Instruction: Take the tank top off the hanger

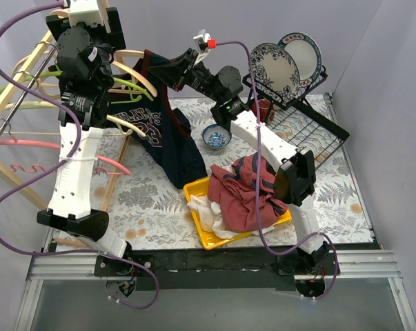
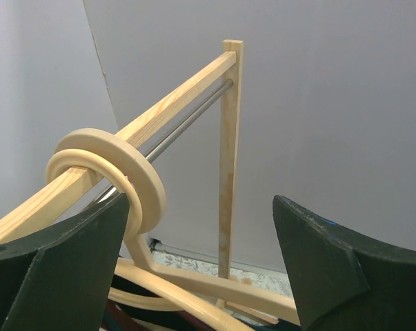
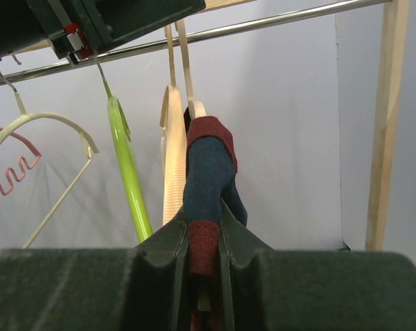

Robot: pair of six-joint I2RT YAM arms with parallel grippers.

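Note:
The dark navy tank top (image 1: 163, 134) with maroon trim and lettering hangs from the rack, its lower part over the table. My right gripper is shut on its maroon-edged strap (image 3: 211, 165), close to the end of a wooden hanger (image 3: 197, 109). In the left wrist view, the fingers of my left gripper stand apart on either side of the thick wooden hook (image 2: 149, 189) looped over the rack's beam. No contact with the hook shows. The top view hides most of the garment's upper part behind hangers and my left arm.
Around the wooden rack (image 2: 173, 96) hang a green hanger (image 3: 128, 172), a pink one (image 1: 114, 163) and other pale ones. A yellow basket (image 1: 209, 241) with clothes, a blue bowl (image 1: 216, 136) and a dish rack (image 1: 311, 131) stand to the right. Flowered table surface is free at front left.

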